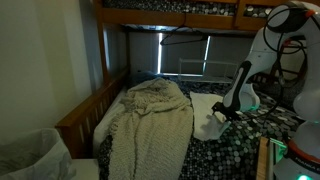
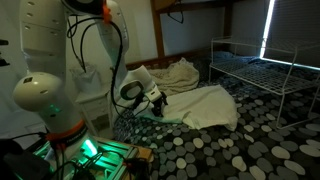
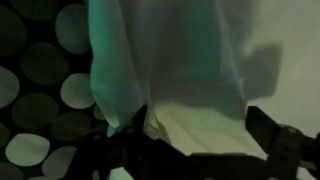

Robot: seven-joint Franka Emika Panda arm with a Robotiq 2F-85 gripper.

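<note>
A white cloth (image 2: 207, 104) with a greenish edge lies on the dark dotted bedding, and the same cloth (image 1: 205, 108) shows at the right of exterior view 1. My gripper (image 2: 158, 103) is down at the cloth's near edge. In the wrist view the dark fingers of my gripper stand wide apart, with pale cloth (image 3: 190, 75) filling the space between and beyond them. A fold of it rises beside the left finger. Whether either fingertip touches the fabric is hard to tell.
A cream knitted blanket (image 1: 150, 125) lies left of the cloth. A white wire rack (image 2: 265, 75) stands at the far side. A white bin (image 1: 35, 155) occupies the near left corner. Bare dotted bedding (image 2: 225, 150) is free in front.
</note>
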